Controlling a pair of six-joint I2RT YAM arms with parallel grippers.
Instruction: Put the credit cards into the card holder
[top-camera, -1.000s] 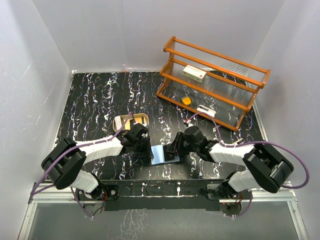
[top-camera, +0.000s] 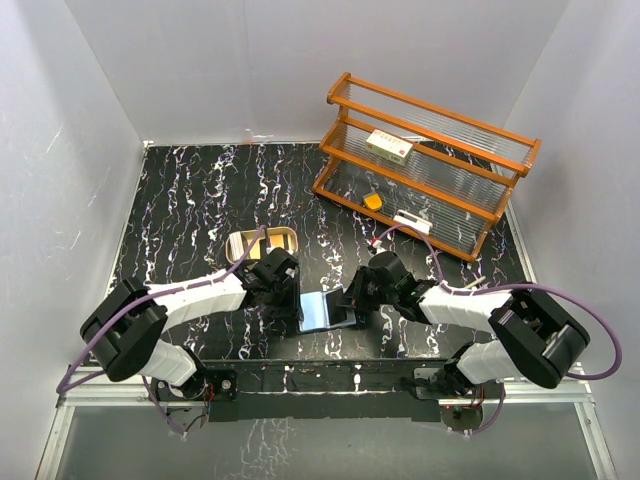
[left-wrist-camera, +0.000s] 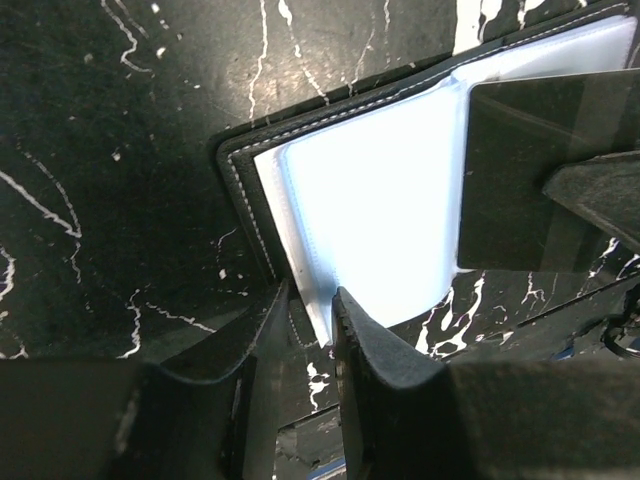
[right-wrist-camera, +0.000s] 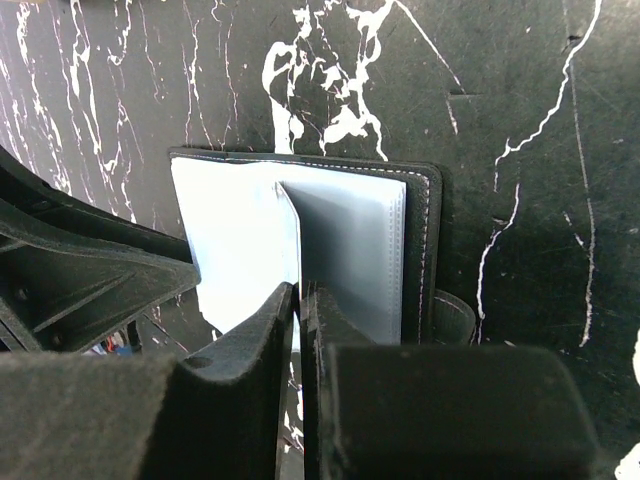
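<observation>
The card holder (top-camera: 312, 310) lies open on the dark table between both grippers, its clear sleeves showing white and black. My left gripper is at the holder's left edge, fingertips close together by the white sleeve's edge; whether anything is between them is unclear. My right gripper is at the upright edge of a sleeve, fingertips nearly together; I cannot tell whether they grip it. A dark panel (left-wrist-camera: 520, 120) covers the holder's right part in the left wrist view.
A tray with cards (top-camera: 236, 245) sits behind my left arm. An orange wooden rack (top-camera: 420, 180) with boxes stands at the back right. The back left of the table is clear.
My left gripper and the holder's left side have shifted very slightly to the left. The right gripper has moved only slightly at the holder.
</observation>
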